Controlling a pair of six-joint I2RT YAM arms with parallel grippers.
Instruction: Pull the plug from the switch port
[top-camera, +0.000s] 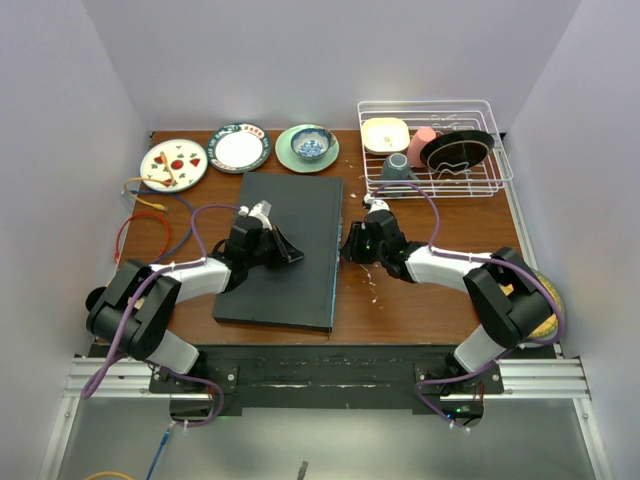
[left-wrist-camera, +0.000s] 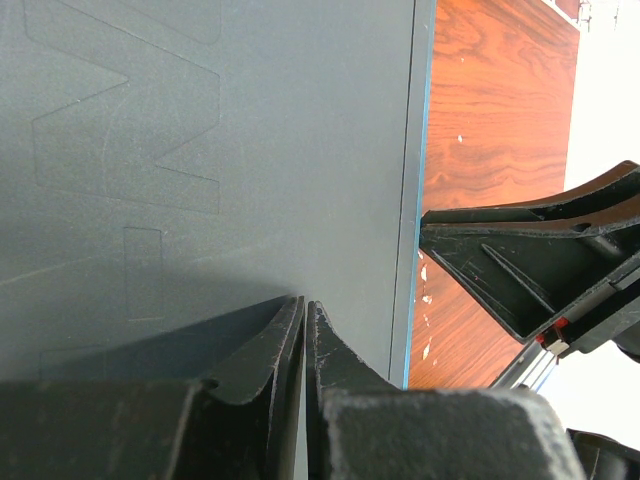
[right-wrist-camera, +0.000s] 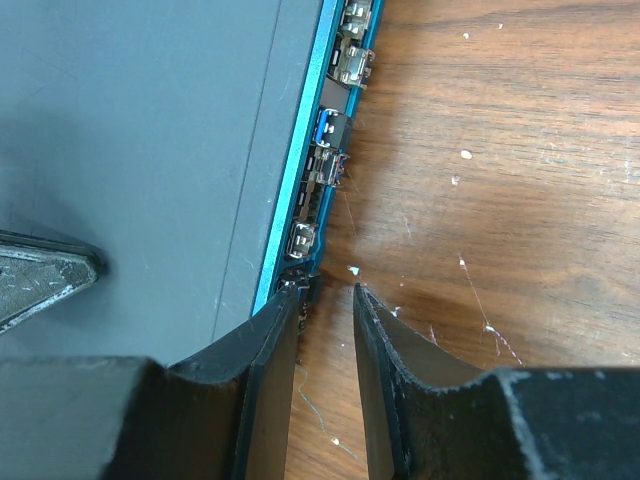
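Observation:
A large dark switch (top-camera: 280, 300) lies flat on the wooden table, a row of ports along its right edge (right-wrist-camera: 330, 150). My left gripper (top-camera: 295, 256) rests on its top, fingertips together (left-wrist-camera: 305, 305); nothing distinct shows between them. My right gripper (top-camera: 350, 250) is at the port edge, fingers part open (right-wrist-camera: 325, 295). A small dark piece (right-wrist-camera: 300, 283) at the lower ports is partly behind the near finger; I cannot tell if it is a plug.
Plates (top-camera: 238, 160) and a bowl stand at the back, a wire dish rack (top-camera: 470, 185) at back right. Loose cables (top-camera: 150, 215) lie at left. The table right of the switch is mostly clear.

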